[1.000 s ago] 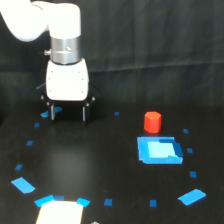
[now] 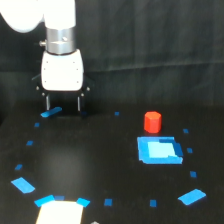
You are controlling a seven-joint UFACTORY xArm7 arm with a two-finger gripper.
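My white gripper hangs over the back left of the black table, its dark fingers spread wide apart. Nothing shows between them. A red block with a many-sided outline stands at the back right, well away from the gripper. Just in front of it lies a blue square tray with a white patch inside. The red block appears to be behind the tray's back edge, outside it.
Small blue tape marks dot the black table. Larger blue strips lie near the right and left front. A pale object is cut off by the bottom edge. The table's middle is clear.
My gripper has risen and shifted slightly left. The red block and the blue tray have not moved.
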